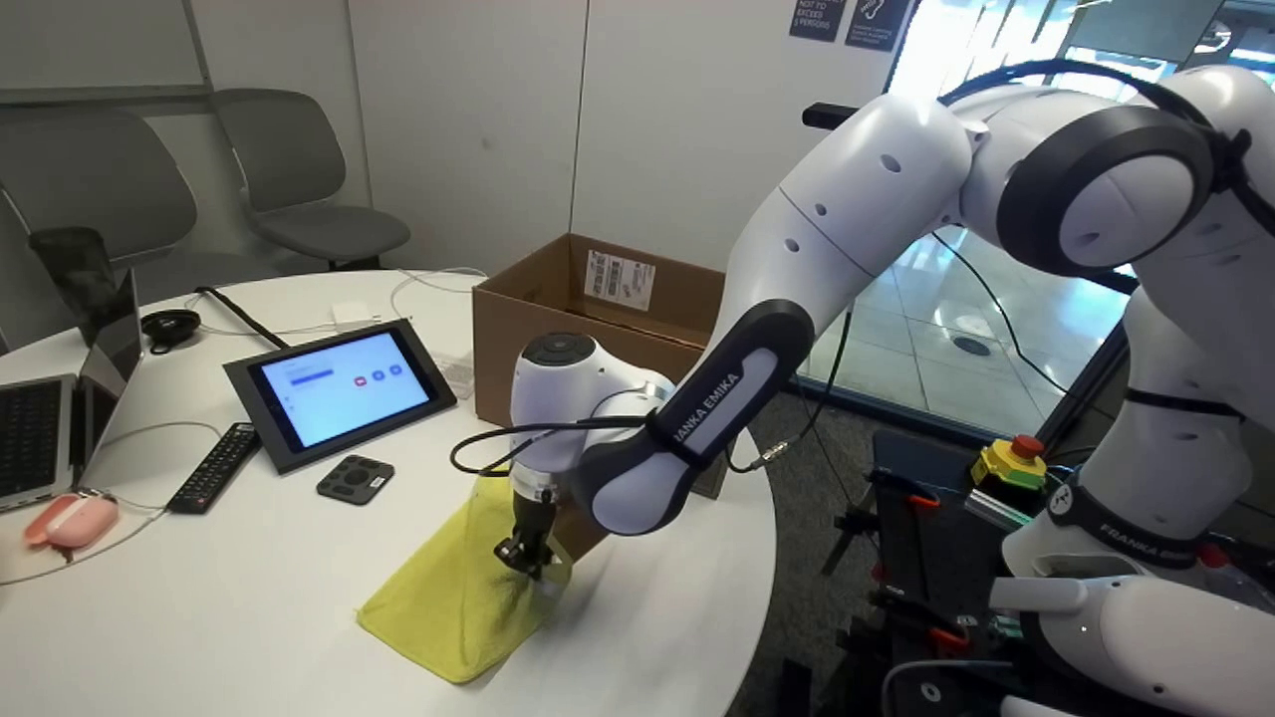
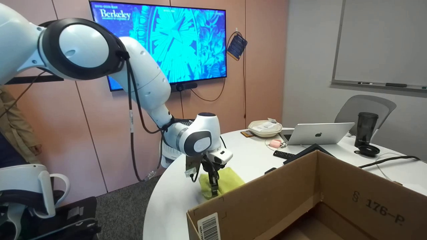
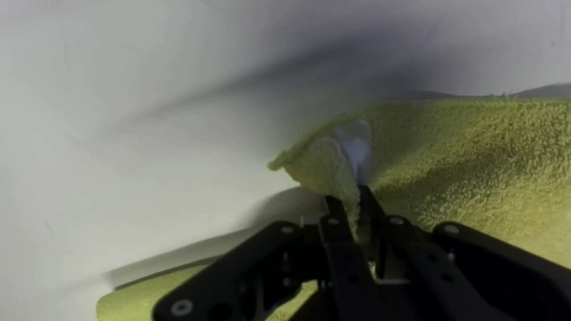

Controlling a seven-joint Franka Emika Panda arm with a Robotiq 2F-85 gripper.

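A yellow towel [image 1: 448, 601] lies on the white table beside the cardboard box, one part of it drawn up at my gripper [image 1: 540, 574]. In the wrist view the gripper is shut on a bunched edge of the towel [image 3: 471, 160], and a whitish tag [image 3: 357, 147] shows by the pinch. That held corner stands off the table and casts a shadow, while other parts of the cloth stay flat. From exterior view 2, the gripper [image 2: 214, 190] points down at the towel [image 2: 227, 180], in plain view above the box wall.
An open cardboard box [image 1: 526, 347] stands close behind the towel. Farther left are a tablet [image 1: 347, 382], a small black remote pad [image 1: 355, 479], a long remote [image 1: 215, 467], a pink case [image 1: 74, 521] and a laptop [image 1: 42, 436]. The table's front left is bare.
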